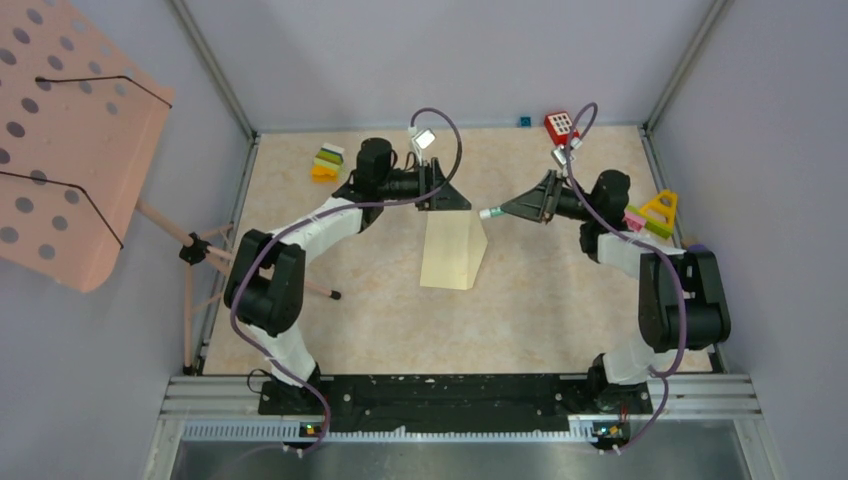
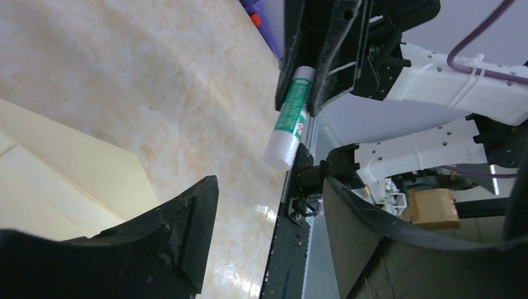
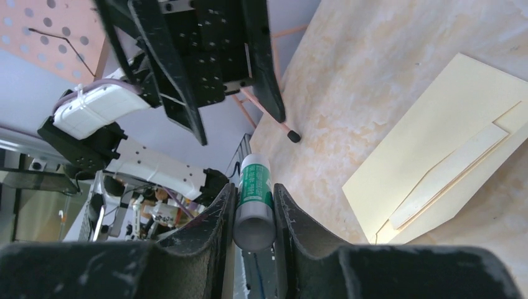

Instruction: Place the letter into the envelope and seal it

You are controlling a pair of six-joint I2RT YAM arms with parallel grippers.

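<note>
A cream envelope lies mid-table, its flap opened out to the right. Inside its mouth a white letter shows as a strip in the right wrist view. Right of the envelope and above the table, my right gripper is shut on a green-and-white glue stick, which points left. Whether the stick wears its cap I cannot tell. Over the envelope's far edge, my left gripper is open, its fingers well apart and nothing between them.
At the back right stands a red block, with a small blue piece beside it. Colored blocks sit at the back left, and a yellow triangle at the right edge. The front of the table is clear.
</note>
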